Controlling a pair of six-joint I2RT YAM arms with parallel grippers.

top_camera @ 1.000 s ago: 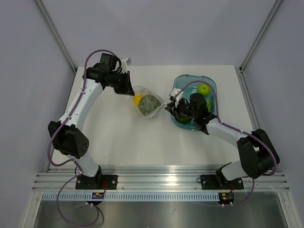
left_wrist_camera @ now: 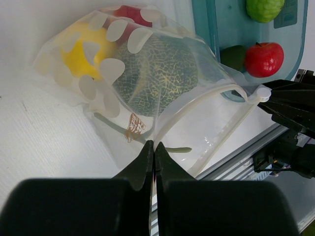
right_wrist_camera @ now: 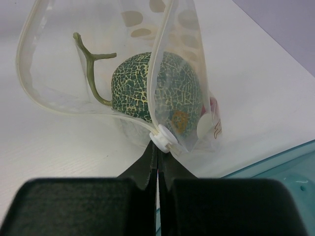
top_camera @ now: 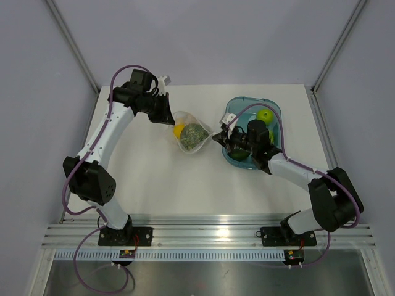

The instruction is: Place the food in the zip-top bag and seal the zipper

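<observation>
The clear zip bag [top_camera: 191,132] lies on the white table, holding a netted melon [right_wrist_camera: 130,86], a yellow item [left_wrist_camera: 83,56] and something red. Its mouth faces up between my grippers, with a green stem [right_wrist_camera: 90,64] inside. My left gripper [top_camera: 170,120] is shut on the bag's edge at one end of the mouth, as the left wrist view [left_wrist_camera: 154,152] shows. At the other end my right gripper is shut, its tips at the white zipper slider [right_wrist_camera: 162,139]; whether the slider is between them is unclear.
A teal bin [top_camera: 274,111] at the right holds a green apple [top_camera: 264,116], a red apple [left_wrist_camera: 264,60] and other produce, partly under my right arm. The table is clear to the left and in front.
My right gripper has shifted very slightly at the bag's right corner; the left arm and bag look unchanged.
</observation>
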